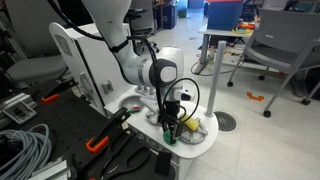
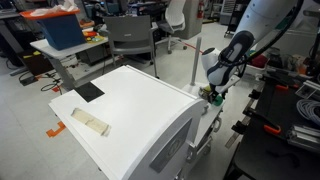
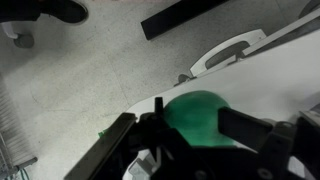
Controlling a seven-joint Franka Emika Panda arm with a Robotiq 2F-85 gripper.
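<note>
A rounded green object lies on the white table's edge in the wrist view, between the dark fingers of my gripper. Those fingers stand apart, one on either side of it; whether both touch it does not show. In exterior view 1 my gripper is low over the tabletop, and the green object shows just below and beside it, partly covered. The second exterior view has the gripper small, at the table's far end.
A yellow object lies to the right of the gripper on round metal pieces. The white tabletop is mostly bare in exterior view 2. A grey bowl is set into the white top to the left, and a black cable loops round the arm.
</note>
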